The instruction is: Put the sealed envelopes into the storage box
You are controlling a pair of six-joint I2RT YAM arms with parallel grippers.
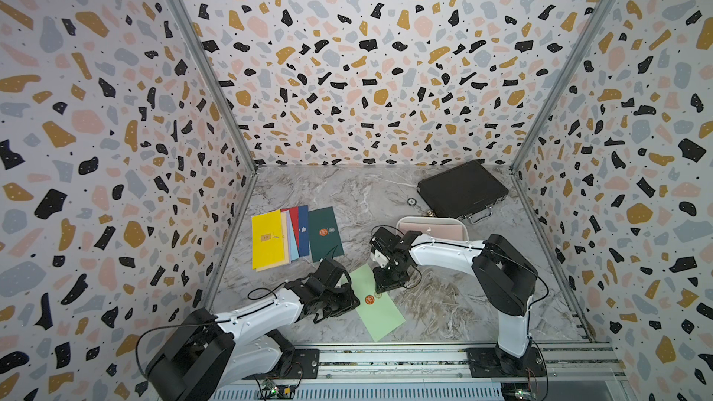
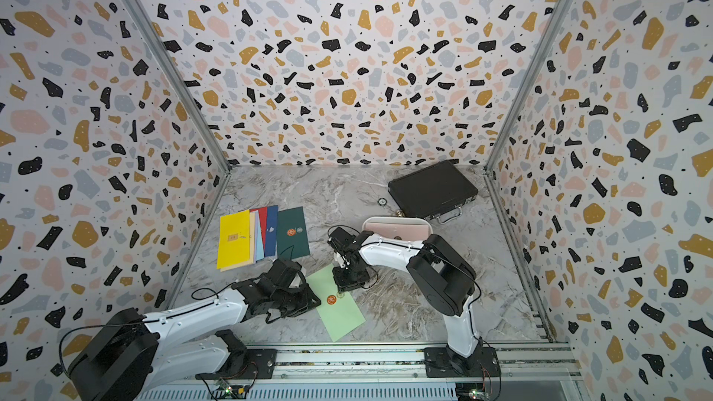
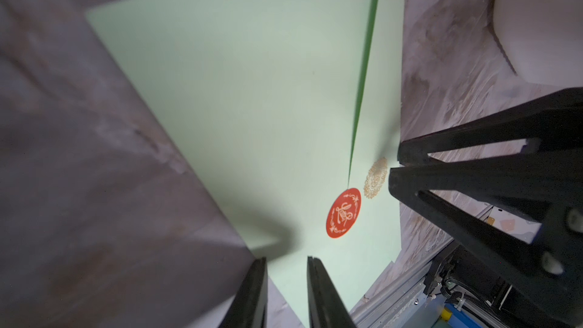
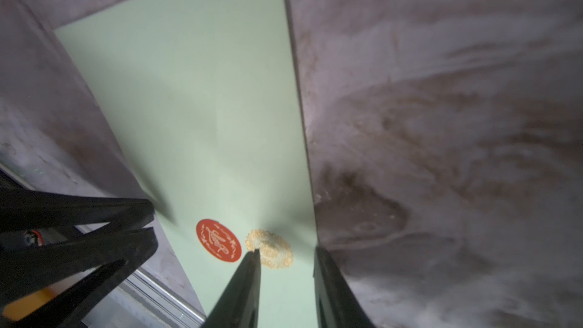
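A light green envelope [image 1: 381, 318] with a red seal lies on the marble table between both grippers. My left gripper is part open at the envelope's left edge, one finger on either side of that edge. Opposite it, my right gripper stands open over the right edge near a beige wax spot; whether it touches the paper I cannot tell. The left wrist view shows the flap's edge slightly lifted, a dark gap along it. Behind the right arm is a pale pink box [image 1: 432, 228], partly hidden by that arm.
Yellow [image 1: 266, 252], red, blue and dark green [image 1: 324, 234] envelopes lie at the left. A black case [image 1: 464, 189] rests at the back right, with a small round object [image 1: 411, 201] near it. The table's back middle is clear.
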